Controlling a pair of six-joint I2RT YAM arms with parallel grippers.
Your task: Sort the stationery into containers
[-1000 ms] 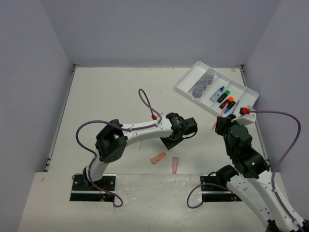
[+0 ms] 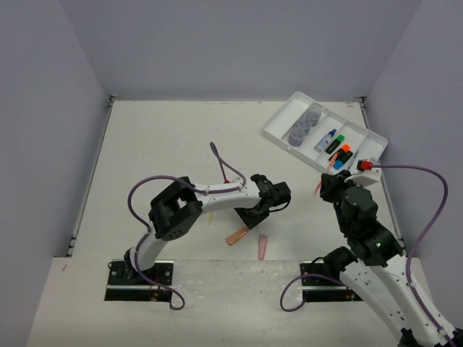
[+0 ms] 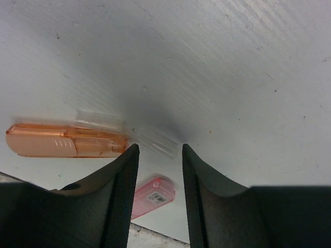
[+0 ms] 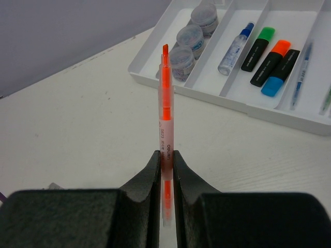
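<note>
In the right wrist view, my right gripper is shut on an orange-red pen [image 4: 166,134] with a clear cap, holding it upright in that view. My left gripper stands open above the table, its fingertips apart. Faint clear pieces [image 3: 163,141] show on the table between and left of the fingertips; I cannot tell what they are. An orange cutter [image 3: 51,140] lies left of the left fingertips, and a pink cutter [image 3: 154,197] lies below them. The white divided tray [image 2: 296,101] stands at the back right.
The tray holds several clear jars [image 4: 190,39], a blue-capped bottle [image 4: 236,49], dark markers [image 4: 258,49] with coloured caps, and thin pens [image 4: 302,75]. A yellow-green stick [image 2: 210,217] lies beside the left arm. The table's back left is clear.
The left arm has shifted slightly down in the top view, toward the cutters. My right gripper has moved slightly left, keeping the pen.
</note>
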